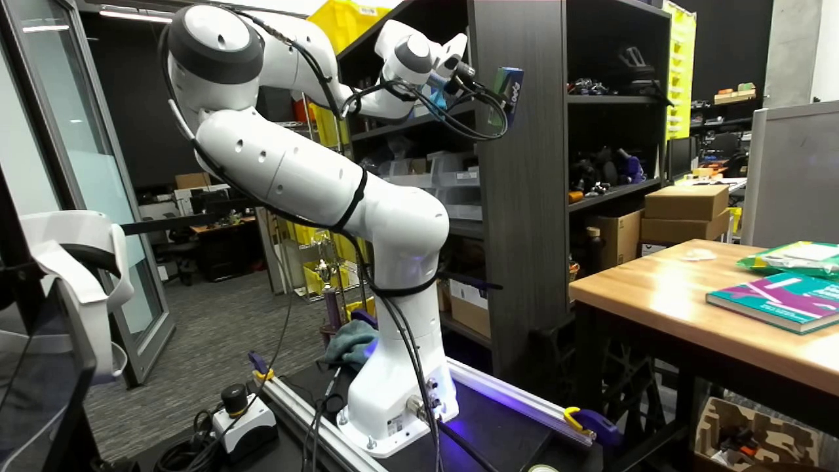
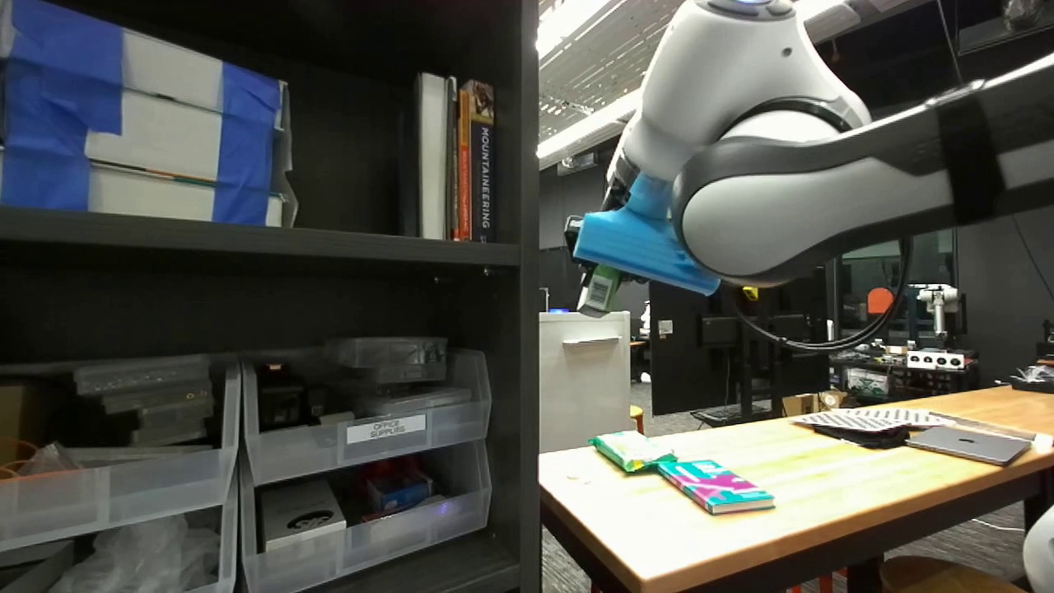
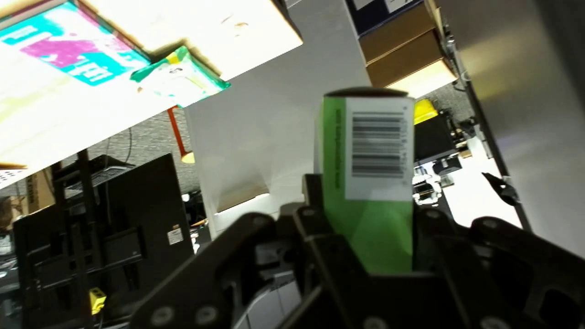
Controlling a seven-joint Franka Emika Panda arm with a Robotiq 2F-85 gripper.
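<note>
A green box with a white barcode label stands between the dark fingers of my gripper, which is shut on it. In exterior view 1 the same box shows green and blue sides, held up high in front of the shelf unit's dark side panel. From exterior view 2, only the lower end of the box shows below the blue mount on the wrist; the fingers are mostly hidden there.
The dark shelf unit holds books and clear bins. On the wooden table lie a teal and purple book, a green packet and a laptop. Much of the table's front is clear.
</note>
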